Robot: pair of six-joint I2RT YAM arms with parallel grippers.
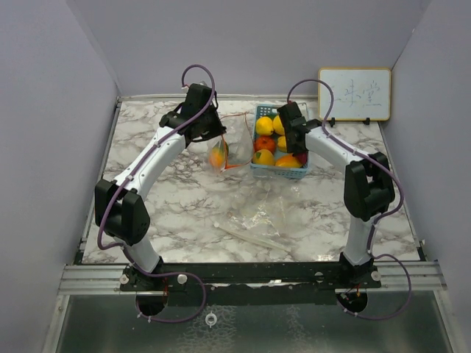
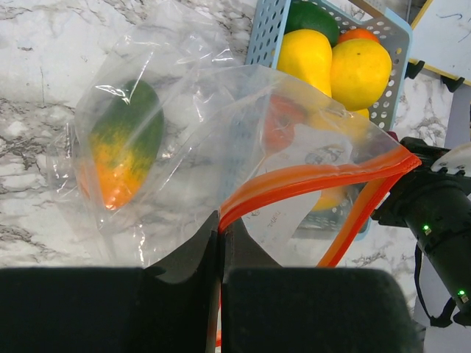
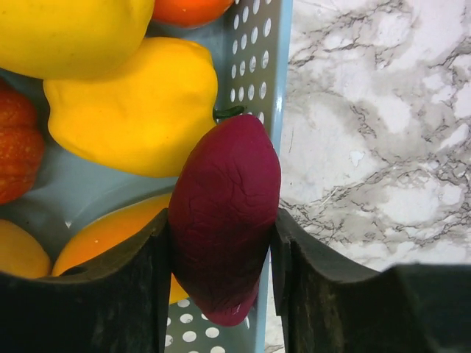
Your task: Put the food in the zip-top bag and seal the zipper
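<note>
My left gripper is shut on the orange-rimmed edge of the clear zip top bag (image 2: 195, 132), whose mouth gapes open beside the basket. Inside the bag lies a green and orange papaya-like fruit (image 2: 125, 143). Over the right side of the blue basket (image 1: 282, 173), my right gripper has its fingers on both sides of a dark purple-red, wrinkled oblong food (image 3: 224, 213), gripping it. Also in the basket are yellow fruits (image 3: 136, 103), a ribbed orange pumpkin (image 1: 266, 143) and an orange-yellow fruit (image 1: 288, 161).
Another clear bag (image 1: 261, 209) lies flat on the marble table in front of the basket. A small whiteboard (image 1: 355, 93) stands at the back right. Bare table (image 1: 176, 213) shows at the front left.
</note>
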